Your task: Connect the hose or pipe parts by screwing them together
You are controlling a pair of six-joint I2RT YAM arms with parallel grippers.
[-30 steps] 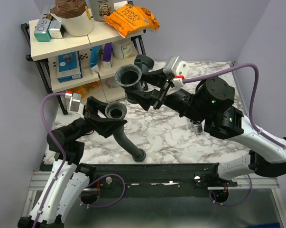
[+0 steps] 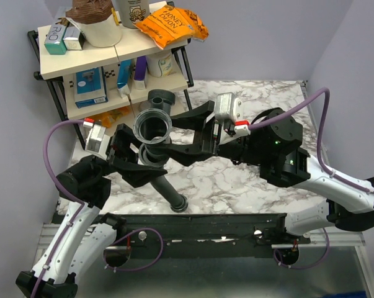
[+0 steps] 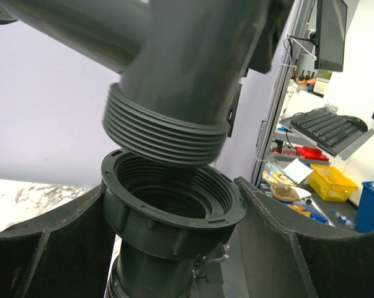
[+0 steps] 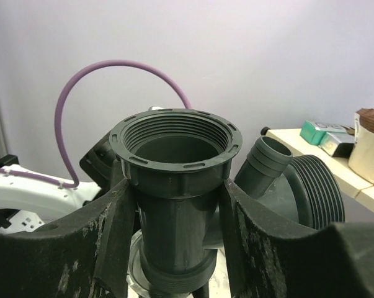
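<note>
A dark grey hose (image 2: 168, 189) with a collared, internally threaded end (image 3: 174, 239) stands mouth up in my left gripper, which is shut on that collar. Just above this mouth hangs the externally threaded lower end (image 3: 165, 133) of a branched pipe fitting (image 2: 153, 126), tilted and slightly off centre over the opening. My right gripper is shut on the fitting, its fingers on both sides just below the upper collar (image 4: 175, 139). The side branch (image 4: 311, 192) points right in the right wrist view. Whether the two ends touch, I cannot tell.
A cream shelf unit (image 2: 81, 60) with boxes, tubs and an orange bag (image 2: 168, 26) stands behind the arms at the back left. The marbled tabletop (image 2: 249, 198) is mostly bare on the right. Purple cables (image 2: 323, 133) loop off both arms.
My right gripper has carried the fitting left and down in the top view, until it overlaps the hose's mouth. The left gripper with the hose end has shifted only slightly.
</note>
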